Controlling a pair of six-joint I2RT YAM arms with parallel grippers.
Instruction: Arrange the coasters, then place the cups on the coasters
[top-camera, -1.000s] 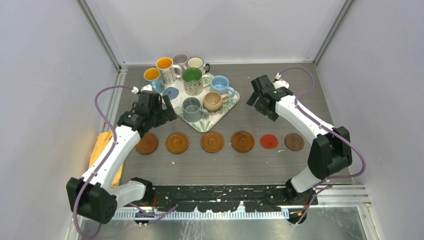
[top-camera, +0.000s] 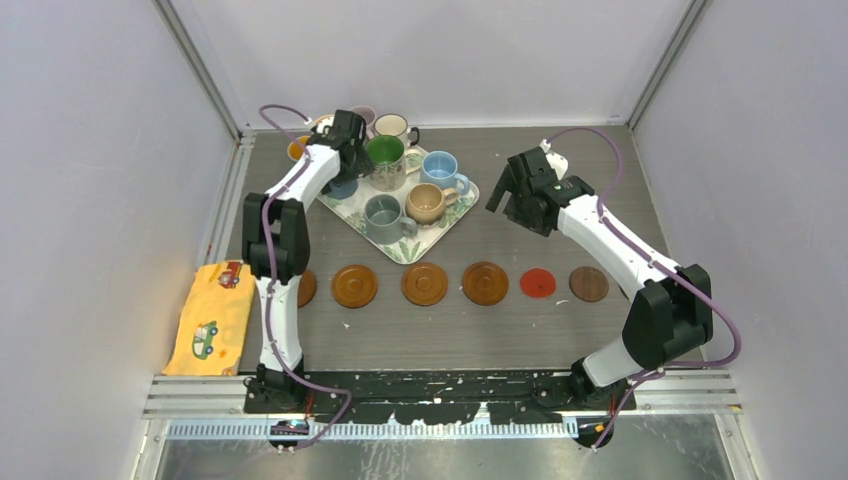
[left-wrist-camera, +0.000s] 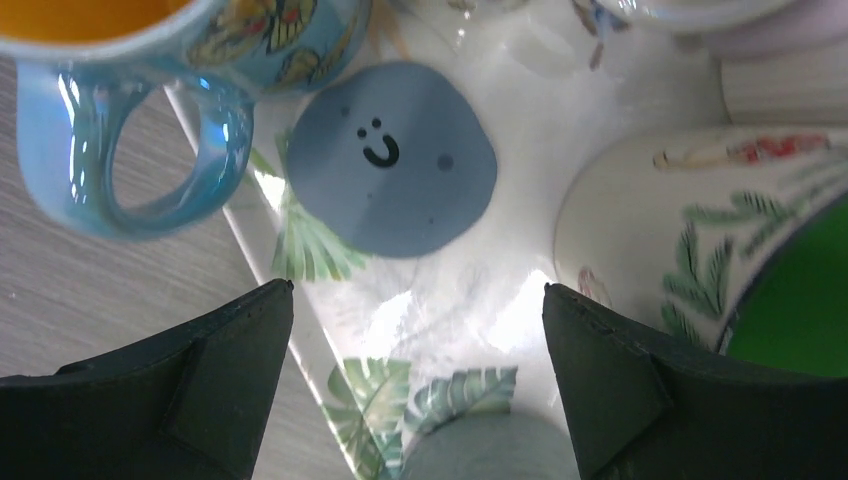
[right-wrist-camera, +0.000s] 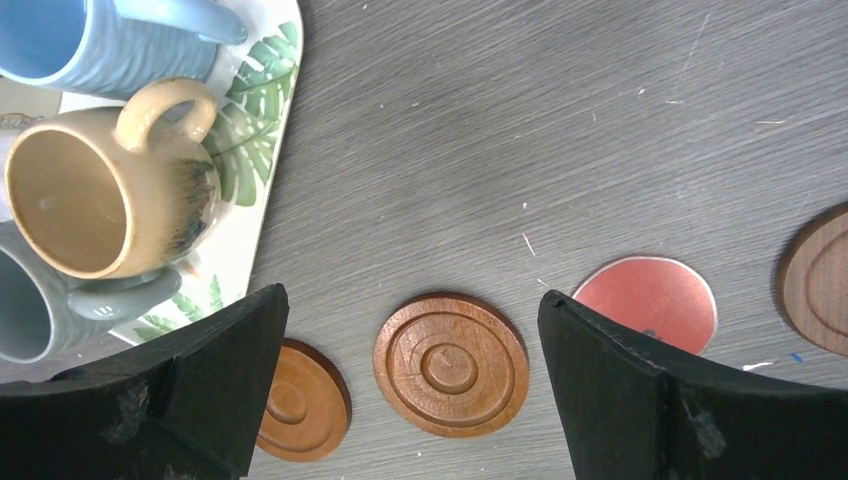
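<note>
Several cups crowd a leaf-patterned tray at the back left: a green-lined one, a light blue one, a tan one and a grey one among them. A blue cup with an orange inside shows at upper left in the left wrist view, beside a flat blue-grey disc on the tray. Over this disc my left gripper hangs open and empty. Brown coasters and a red one lie in a row in front. My right gripper is open, holding nothing, above bare table.
A dark round coaster ends the row at right. On the left lies a yellow cloth. Bare table stretches in front of the coasters, and there is free room right of the tray.
My left arm has swung from the table at left to above the tray's left part, now covering the disc and some cups. The right arm has shifted only slightly. The cups look unmoved.
</note>
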